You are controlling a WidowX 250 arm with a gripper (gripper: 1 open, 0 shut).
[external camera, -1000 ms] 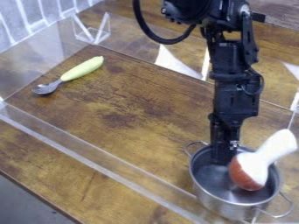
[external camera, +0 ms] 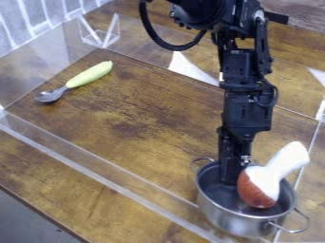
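My black gripper reaches down from the top into a steel pot at the lower right of the camera view, its tips inside the pot near the back rim and mostly hidden. Beside them a white object with a reddish-orange round end leans in the pot, its white end sticking up to the right over the rim. Whether the gripper's fingers touch it I cannot tell.
A spoon with a pale yellow-green handle lies at the upper left. The middle and left of the wooden table are clear. Transparent edges run along the table's sides.
The gripper, the pot and the white object in it have shifted slightly left and down in the view. The spoon has not moved.
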